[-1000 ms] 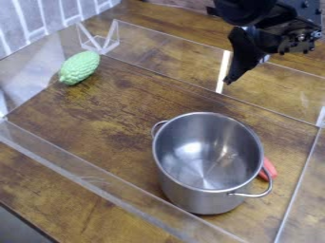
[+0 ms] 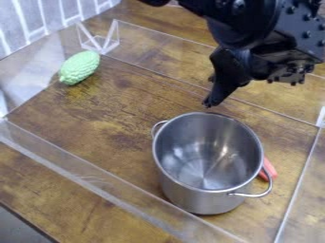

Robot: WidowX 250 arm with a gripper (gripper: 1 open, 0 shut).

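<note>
My black gripper [image 2: 219, 93] hangs in the upper right, above and just behind a steel pot [image 2: 207, 163] with two side handles; it is shut, with nothing seen between its fingers. The pot stands upright and looks empty inside. A light green bumpy vegetable [image 2: 79, 67] lies at the upper left, well away from the gripper. A red object [image 2: 268, 170] is partly hidden behind the pot's right side.
Clear plastic walls [image 2: 102, 166] border the wooden work surface [image 2: 108, 119]. The middle left of the surface is bare. A grey brick-patterned wall with white lines [image 2: 26, 24] stands beyond the top left.
The gripper has moved left and slightly down over the last second. The pot, vegetable and red object have not moved.
</note>
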